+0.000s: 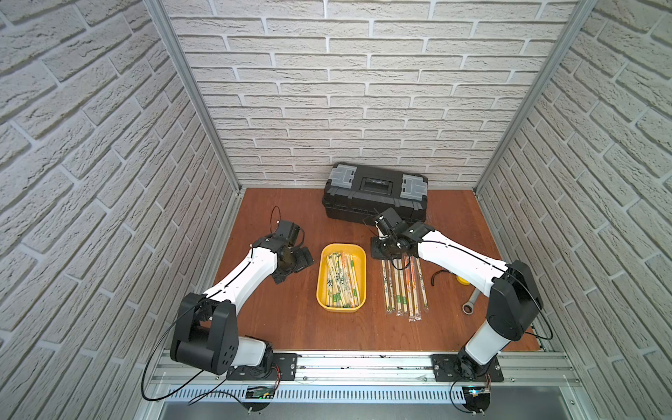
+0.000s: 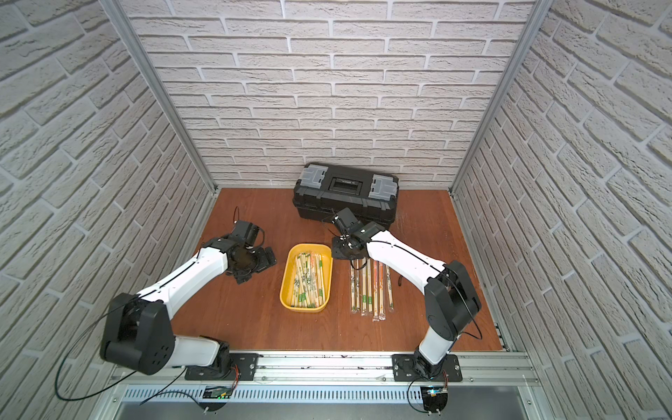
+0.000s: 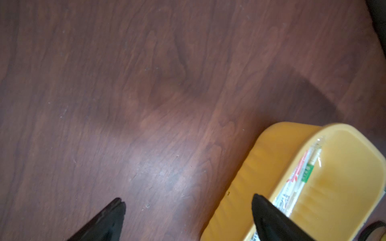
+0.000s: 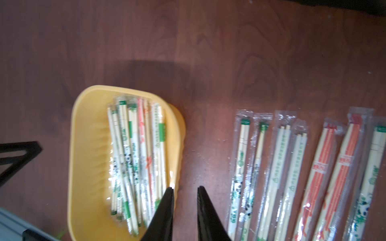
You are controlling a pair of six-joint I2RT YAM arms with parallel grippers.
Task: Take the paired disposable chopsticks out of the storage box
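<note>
A yellow storage box in the middle holds a heap of wrapped paired chopsticks. To its right lies a row of wrapped chopstick pairs, side by side on the table. My left gripper is open and empty, above bare table left of the box. My right gripper is shut with nothing seen between its fingers, raised over the table beside the box's right side.
A black toolbox stands at the back. Brown table is free at the left. At the right edge are a cable and a wrench-like object.
</note>
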